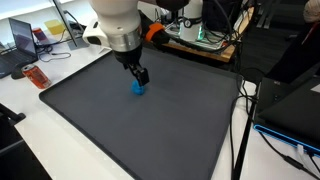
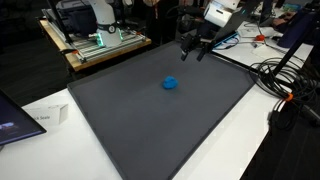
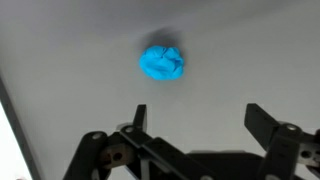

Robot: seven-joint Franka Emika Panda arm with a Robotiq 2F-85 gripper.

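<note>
A crumpled bright blue object (image 3: 162,63) lies on the dark grey board, near the top middle of the wrist view. The same blue thing shows on the board in exterior view 2 (image 2: 169,83), while in exterior view 1 it (image 1: 138,89) sits just below my fingers. Above the board hangs my gripper, its fingers wide apart with nothing between them. In exterior view 2 the gripper (image 2: 196,54) is up and behind the blue object, clear of it.
The dark board (image 1: 130,120) is otherwise bare, with wide free room around the blue object. An orange can (image 1: 36,76) stands off its left edge in exterior view 1. Black cables (image 2: 285,85) loop beside the board in exterior view 2.
</note>
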